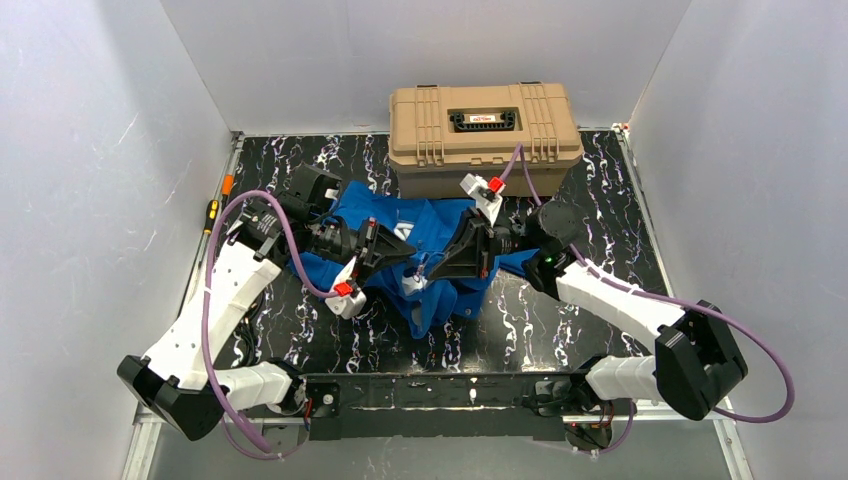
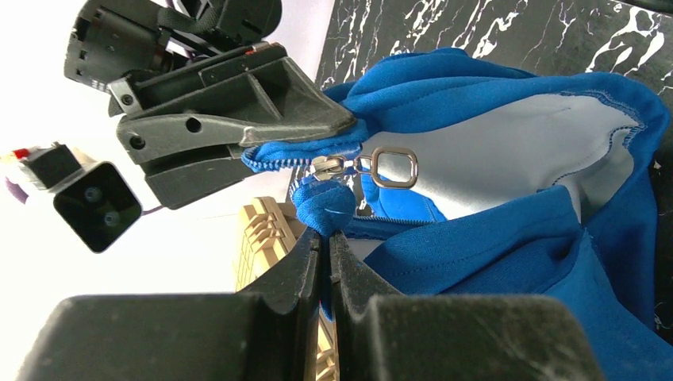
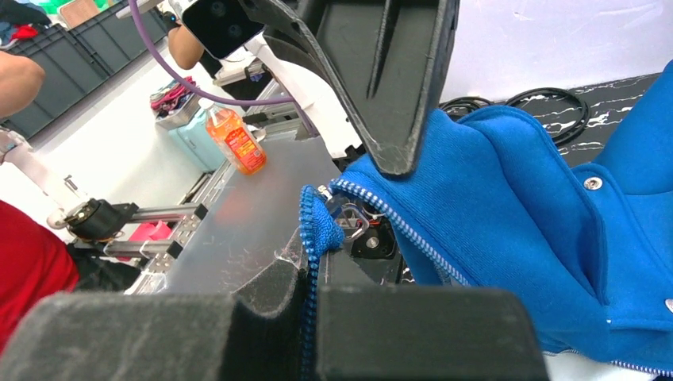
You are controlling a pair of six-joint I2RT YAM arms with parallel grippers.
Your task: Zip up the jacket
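Observation:
The blue jacket [image 1: 450,300] lies bunched between both grippers. My left gripper [image 1: 398,256] is shut on a blue strip of the jacket's zipper edge, seen rising from the fingertips in the left wrist view. Just beyond it my right gripper [image 1: 440,268] is shut on the other zipper edge, beside the metal slider with its ring pull [image 2: 394,151]. In the right wrist view, zipper teeth [image 3: 397,225] run along the fabric next to the other gripper's black finger [image 3: 389,95]. The white lining [image 2: 508,151] shows inside the jacket.
A tan hard case [image 1: 485,150] stands at the back of the marble-patterned table. Screwdrivers lie along the left edge, and coiled black cable [image 3: 571,119] is near the left arm. Bare table shows at front and right.

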